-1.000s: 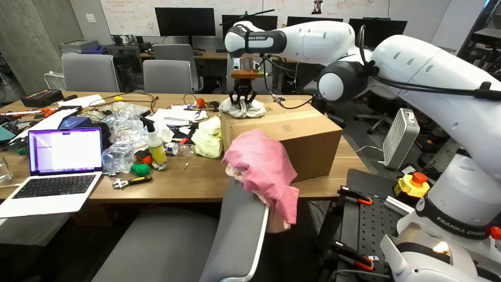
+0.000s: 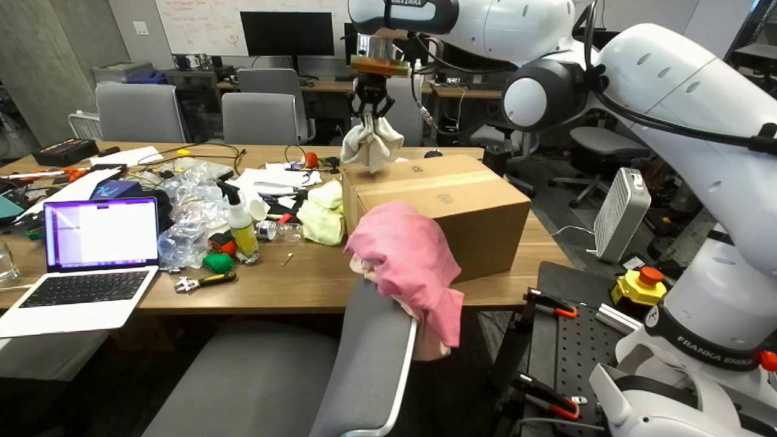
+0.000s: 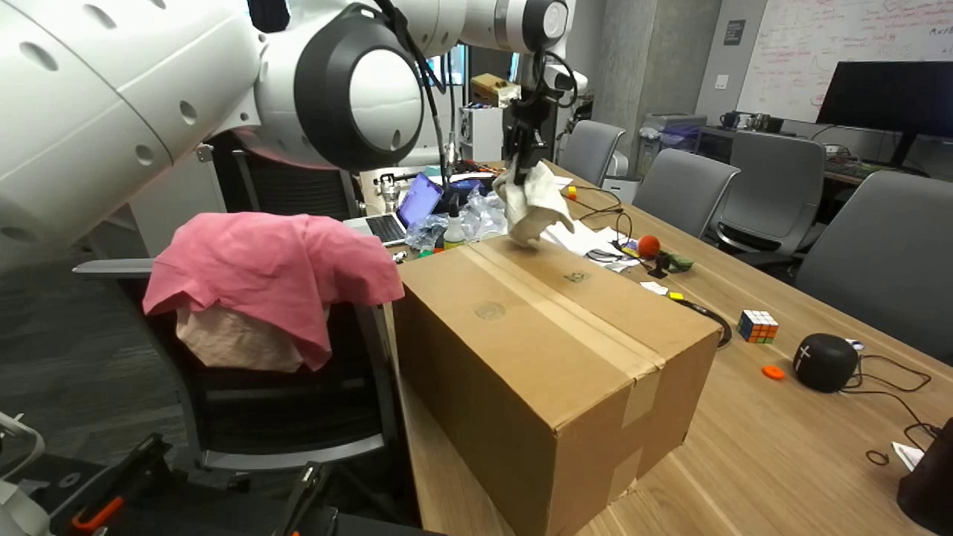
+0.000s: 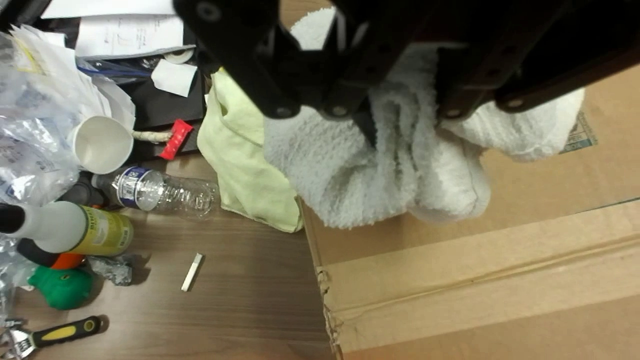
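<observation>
A whitish terry cloth (image 2: 371, 145) hangs bunched from my gripper (image 2: 369, 116), which is shut on it above the far left corner of the cardboard box (image 2: 437, 186). In the second exterior view the cloth (image 3: 534, 204) droops with its lower end at or just over the box top (image 3: 500, 295); whether it touches is hard to tell. Up close, folds of the cloth (image 4: 390, 162) rise between the dark fingers, and parts spread out on both sides of them.
Pink cloth (image 2: 408, 247) drapes over a chair back before the box. Left of the box lie a pale yellow cloth (image 2: 324, 211), a spray bottle (image 2: 243, 229), a plastic bottle (image 4: 159, 191) and a laptop (image 2: 98, 255). Beyond the box, a Rubik's cube (image 3: 757, 327) and black speaker (image 3: 823, 362) sit on the table.
My gripper has risen from the box top, with its fingers drawn together on the cloth. The cloth lay flat and crumpled there before; now it hangs down in folds.
</observation>
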